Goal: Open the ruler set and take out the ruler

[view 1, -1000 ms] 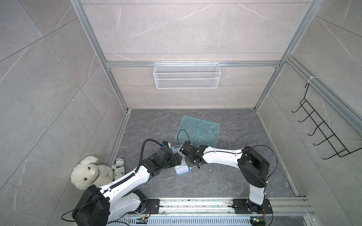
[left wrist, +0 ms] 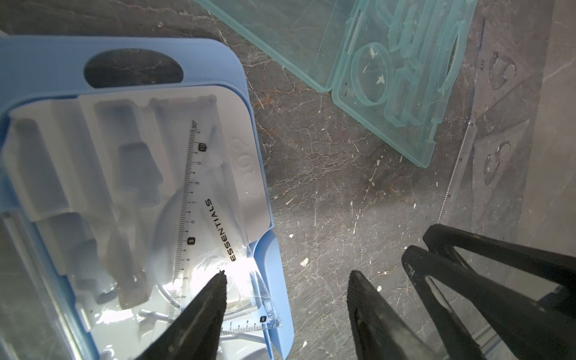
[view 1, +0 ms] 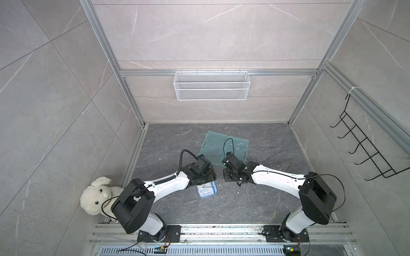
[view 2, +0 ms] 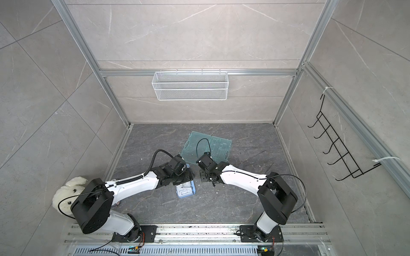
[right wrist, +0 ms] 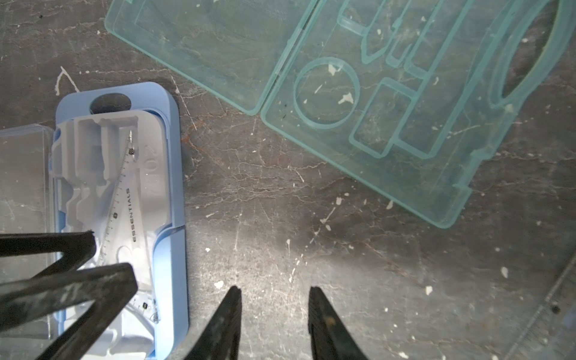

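The blue ruler case (left wrist: pixel 264 258) lies with its clear lid (right wrist: pixel 24 180) folded out to the left. In its white tray (left wrist: pixel 252 180) rests a clear set square (left wrist: pixel 225 222) marked ESSENTIALS, with a black scale. My left gripper is open above the case's right side, one finger over the set square, nothing visible between the fingers. My right gripper is open over bare floor to the right of the case, also empty. In the top views the left arm hides much of the case. Two more clear set squares (left wrist: pixel 501 66) lie at the far right of the left wrist view.
A green translucent case (right wrist: pixel 360 120) lies spread open behind both grippers. The other arm's black fingers (right wrist: pixel 66 246) intrude at the left of the right wrist view, so the arms are close together. A plush toy (view 1: pixel 96 197) sits far left.
My left gripper has moved right, covering more of the blue case. The right arm has drawn away to the right, off the case. The blue case has stayed in place.
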